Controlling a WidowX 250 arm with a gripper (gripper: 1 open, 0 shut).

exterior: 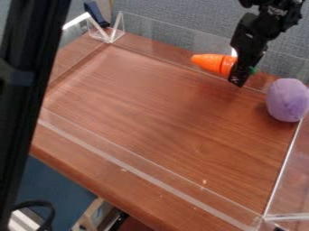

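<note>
An orange toy carrot [214, 62] with a green top is at the back right, inside the clear-walled wooden tray. My black gripper [239, 72] is over its green end, angled down from the top right, and the carrot appears raised a little off the wood. The fingers seem closed around the carrot, though their tips are dark and hard to make out. A purple round object [287, 99], like a toy eggplant or cabbage, rests at the right edge, just right of the gripper.
The wooden tray floor [145, 117] is clear in the middle and front. Low clear walls run along its sides. A dark post stands at the left edge of the view.
</note>
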